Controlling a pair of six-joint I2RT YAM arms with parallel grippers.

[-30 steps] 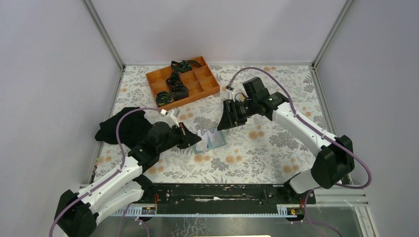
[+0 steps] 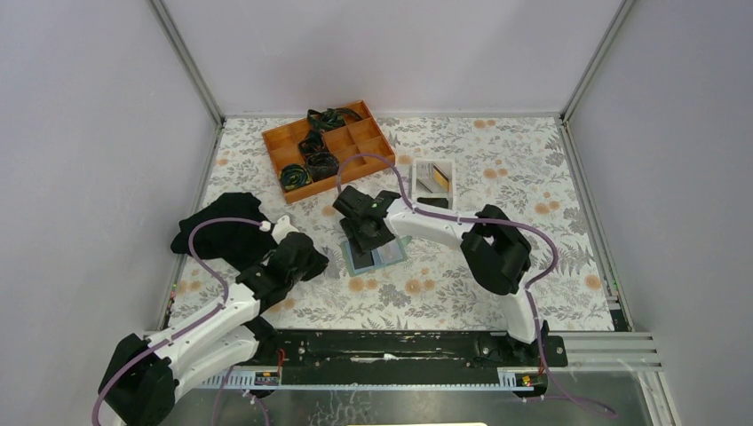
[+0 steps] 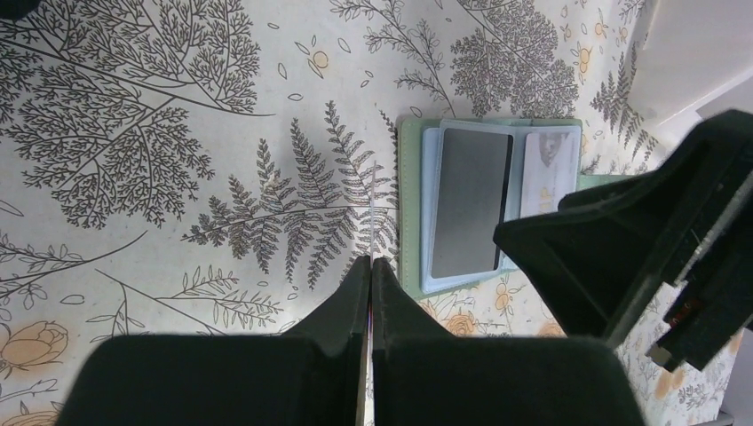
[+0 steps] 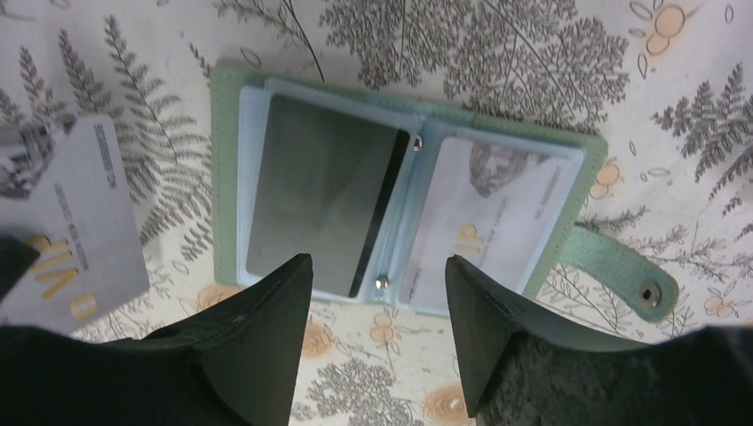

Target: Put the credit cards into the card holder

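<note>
The green card holder [image 4: 226, 177] lies open and flat on the table. A white card [image 4: 488, 217] with a photo and gold print sits in its right pocket. On its left side is a dark grey panel [image 4: 321, 191] with a black stripe, perhaps a card's back. My left gripper is shut on another white card, which shows edge-on as a thin line in the left wrist view, left of the holder and apart from it. Open and empty, my right gripper is over the holder, partly hiding it in the top view.
A wooden tray [image 2: 387, 160] with dark coiled items stands at the back. The white box [image 2: 452, 169] behind the right arm has a few things in it. Black cloth [image 2: 217, 226] lies at the left. The table's right side is clear.
My left gripper has drawn back left from over the holder with its card, baring the dark panel. The right gripper has moved left and forward, over the holder.
</note>
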